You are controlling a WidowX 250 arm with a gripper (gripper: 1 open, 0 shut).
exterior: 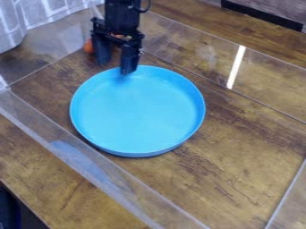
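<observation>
My black gripper (117,52) hangs at the top of the view, just behind a large blue plate (138,112) on the wooden table. An orange object (89,46) shows at the gripper's left, partly hidden by it. The gripper is dark and blurred, so whether it holds anything cannot be made out.
A clear plastic border (48,134) runs along the left, with crumpled white material (18,20) at the top left. The wooden surface (227,152) right of the plate is clear. A dark edge lies at the top right.
</observation>
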